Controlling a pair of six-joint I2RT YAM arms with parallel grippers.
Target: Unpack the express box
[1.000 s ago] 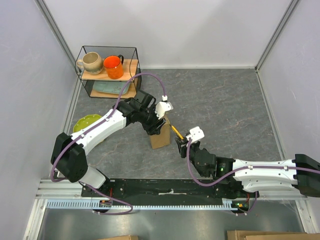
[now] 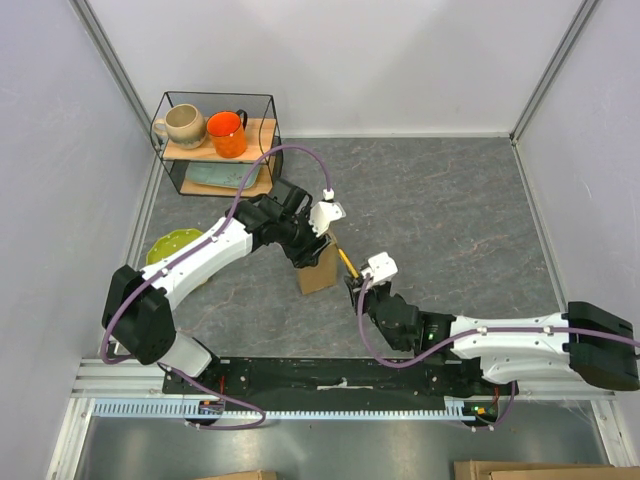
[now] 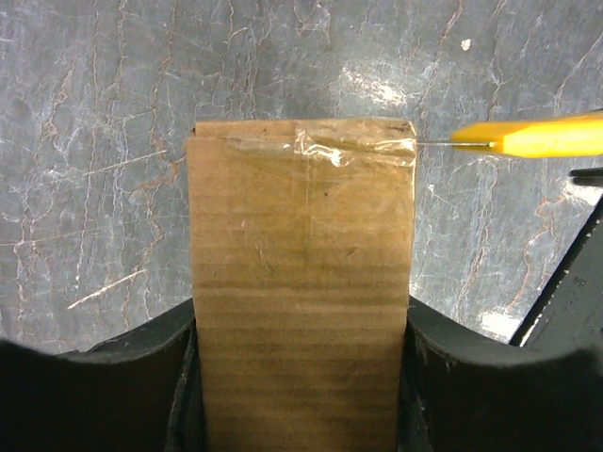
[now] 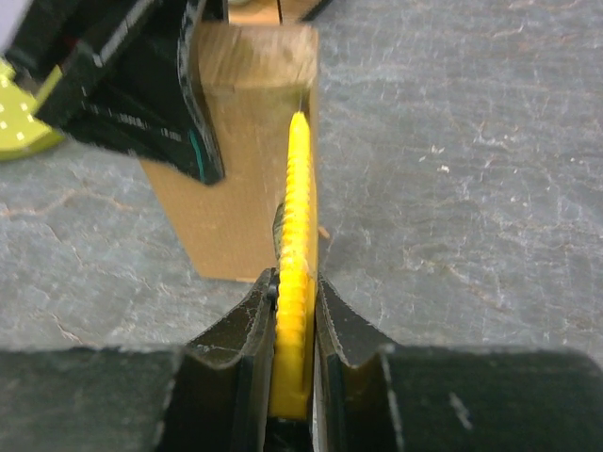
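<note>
The brown cardboard box [image 2: 318, 276] stands near the middle of the table, with my left gripper [image 2: 313, 250] shut across its sides. In the left wrist view, both fingers press the box [image 3: 301, 273], and shiny clear tape runs along its far edge. My right gripper is shut on a yellow-handled cutter [image 4: 298, 207]. From the cutter [image 3: 542, 137], a thin blade reaches the taped edge at the box's corner. How deep the blade sits cannot be made out. The box's contents are hidden.
A wire rack [image 2: 268, 185] holding a beige mug [image 2: 184, 127] and an orange mug [image 2: 227, 136] stands at the back left. Partly behind the left arm lies a yellow-green plate [image 2: 170, 243]. The table's right side [image 2: 450, 220] is clear.
My right gripper has shifted a little to the left with the cutter, toward the box. The box has tilted or shifted slightly; the left arm looks unmoved.
</note>
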